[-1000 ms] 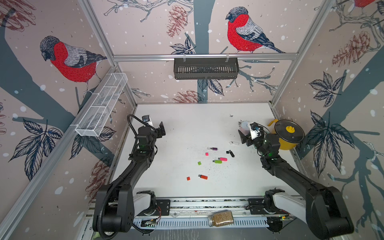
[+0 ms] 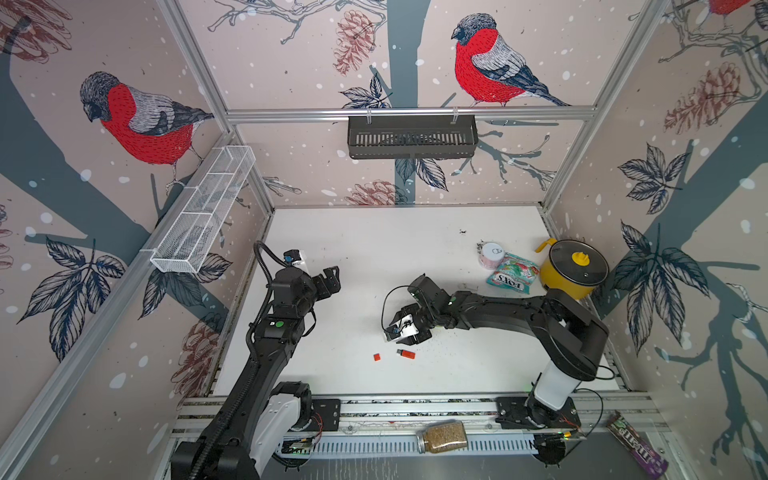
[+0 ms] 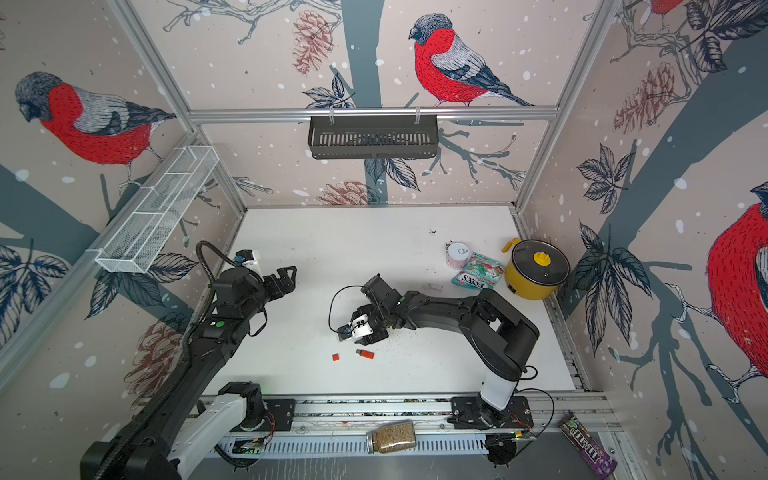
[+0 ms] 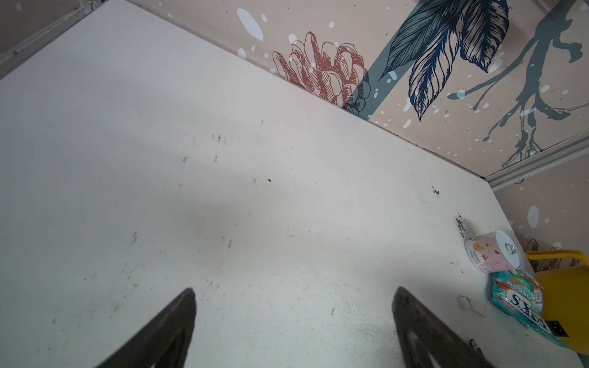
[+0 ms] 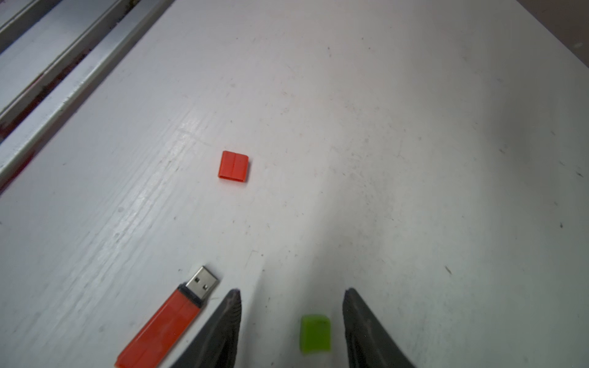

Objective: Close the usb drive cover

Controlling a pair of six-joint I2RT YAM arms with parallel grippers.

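A red USB drive (image 5: pixel 160 325) with its metal plug bare lies on the white table, and its small red cover (image 5: pixel 233 165) lies apart from it, toward the upper middle of the right wrist view. A green piece (image 5: pixel 315 333) sits between the fingers of my right gripper, which hovers low over the table with fingers apart; whether it touches that piece I cannot tell. My left gripper stands open above the empty left part of the table.
A yellow pot (image 2: pixel 573 276), a snack bag (image 2: pixel 513 273) and a pink cup (image 2: pixel 490 254) stand at the right. The table's back and left are clear. The front edge has a metal rail. My right arm hides other small pieces.
My right arm has swung from the right side to the middle of the table, over the small pieces. My left arm has shifted slightly.
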